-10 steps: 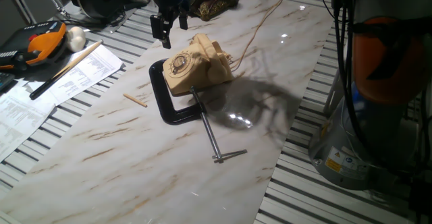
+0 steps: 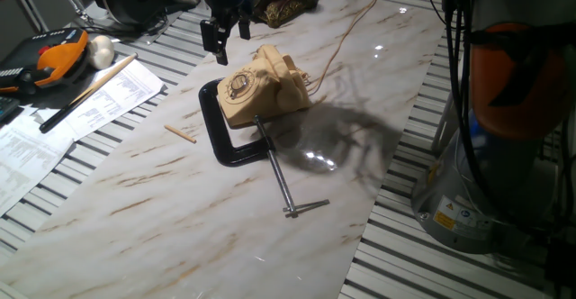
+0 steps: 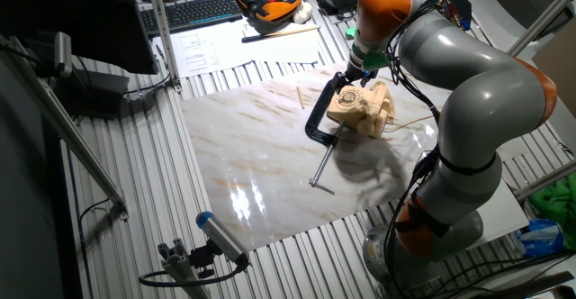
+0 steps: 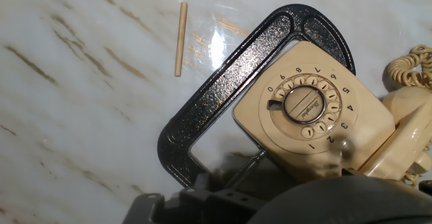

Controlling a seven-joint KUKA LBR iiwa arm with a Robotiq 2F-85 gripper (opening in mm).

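Observation:
A cream rotary telephone [image 2: 261, 87] stands inside the bend of a black C-clamp [image 2: 214, 123] on the marble-patterned board. The clamp's steel screw [image 2: 280, 177] runs toward the front, ending in a crossbar. From above, the wrist view shows the phone's dial [image 4: 304, 104] and part of its handset [image 4: 405, 140], with the clamp frame [image 4: 223, 82] around one side. Just behind the phone, above the board, hangs my gripper [image 2: 233, 49], its dark fingers spread apart and nothing visible between them. Dark gripper parts cover the bottom of the wrist view.
A thin wooden stick [image 2: 179, 133] lies left of the clamp. Papers [image 2: 108, 96], a dark-tipped rod and an orange-black device [image 2: 45, 60] are at the left. An ornate base [image 2: 283, 0] stands behind the phone, whose cord [image 2: 346, 33] runs backward. The board's front is clear.

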